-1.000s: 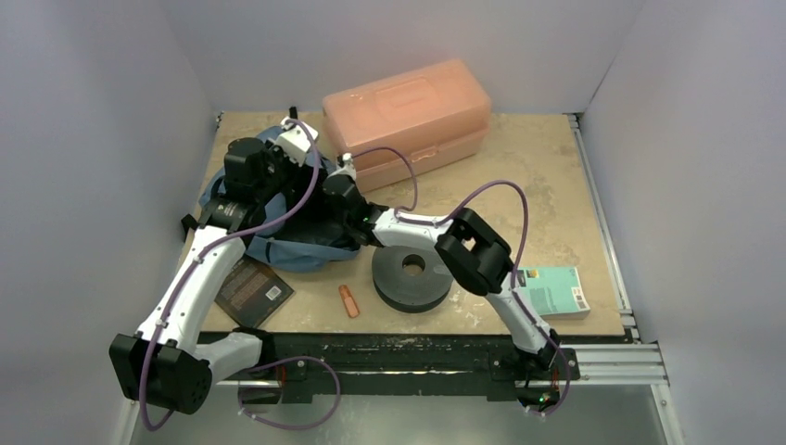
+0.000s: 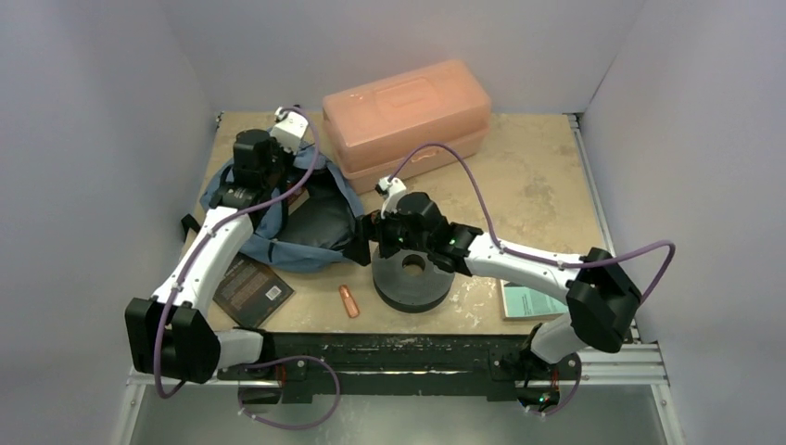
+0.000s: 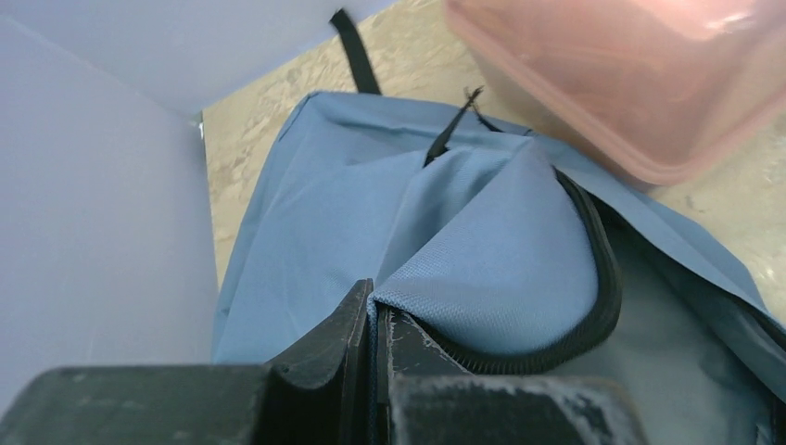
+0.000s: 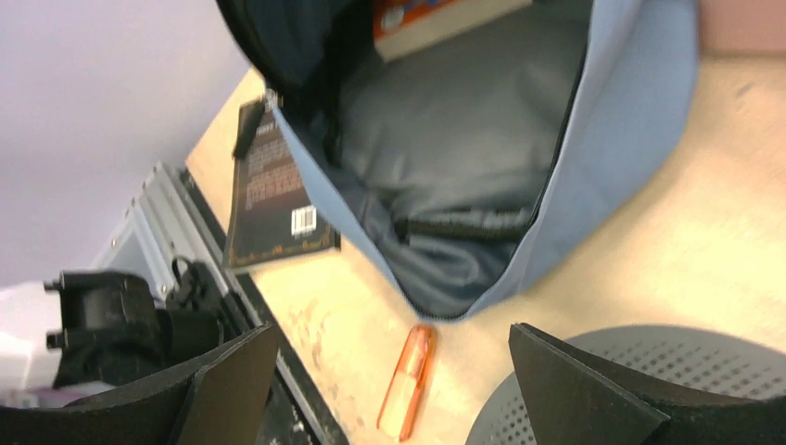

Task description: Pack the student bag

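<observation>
The blue bag (image 2: 306, 258) lies unzipped on the left of the table, its dark inside showing. In the left wrist view my left gripper is shut on a fold of the bag's blue cloth (image 3: 500, 260). Inside the bag is a red-and-white book-like item (image 4: 436, 26), partly hidden. My right gripper stands open, nothing between its fingers, beyond the bag's right edge. A dark book (image 2: 253, 291) lies front left, a small orange item (image 2: 348, 301) in front of the bag, and a teal book (image 2: 533, 301) at front right, partly covered by the right arm.
A large pink translucent box (image 2: 408, 111) stands at the back, close to the bag's right side. Below the right gripper sits a grey round object with a hole (image 2: 412, 292). The right half of the table is mostly clear. Walls enclose both sides.
My right gripper has drawn out of the bag's opening to the right, and its arm has swung right over the teal book. The left arm has shifted slightly.
</observation>
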